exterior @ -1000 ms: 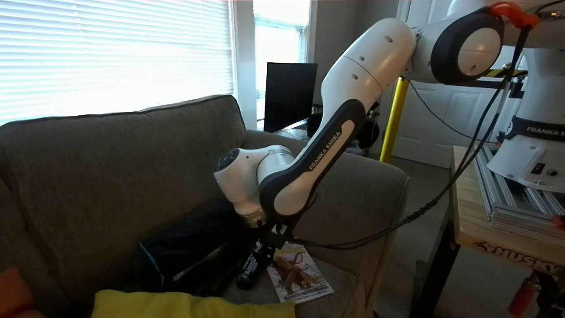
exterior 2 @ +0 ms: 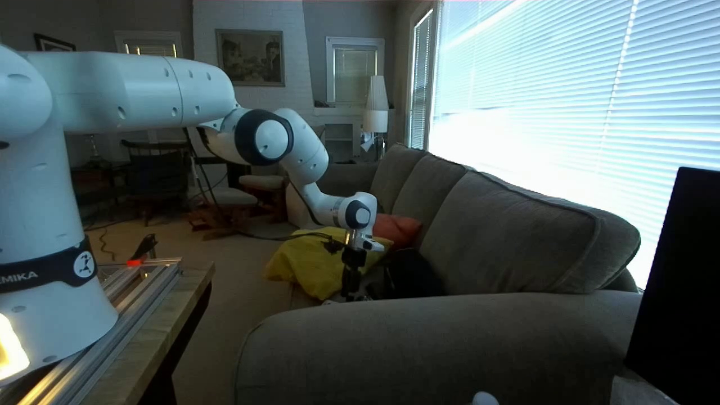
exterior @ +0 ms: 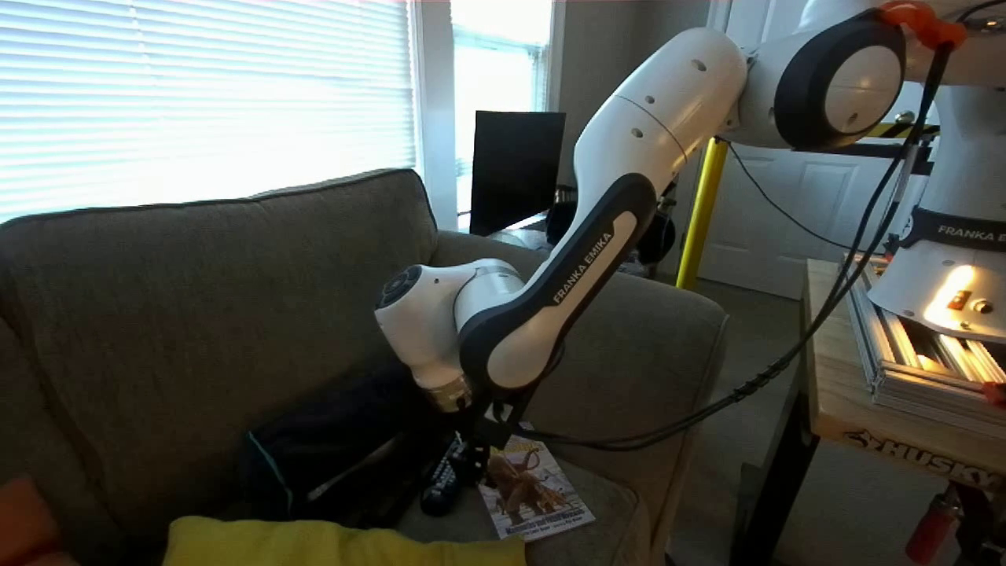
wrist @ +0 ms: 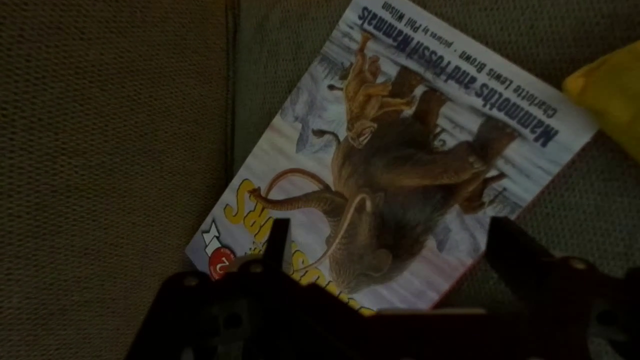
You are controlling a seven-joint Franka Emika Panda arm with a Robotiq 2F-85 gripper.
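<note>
A book (wrist: 420, 180) with mammoths on its cover lies flat on the sofa seat, filling much of the wrist view. My gripper is above its lower part there, the two dark fingers wide apart with nothing visible between them but the cover below. From the first exterior view, the book (exterior: 535, 486) is on the seat by the sofa's arm, partly behind my gripper (exterior: 471, 461). Beside it rests a black remote-like object (exterior: 441, 483) with pale buttons, which I cannot make out in the wrist view. In the second exterior view my gripper (exterior 2: 350, 287) points down over the seat.
A dark bag (exterior: 330, 453) sits against the sofa back. Yellow fabric (exterior: 339, 542) covers the near side of the seat, and an orange cushion (exterior 2: 398, 229) lies farther along. The sofa's arm (exterior 2: 432, 344) rises close to the book. Cables hang from my arm.
My arm has shifted slightly, its wrist tilting a little to the left in the first exterior view. A bright glow now shows on the robot's base. The book and black object stay in place.
</note>
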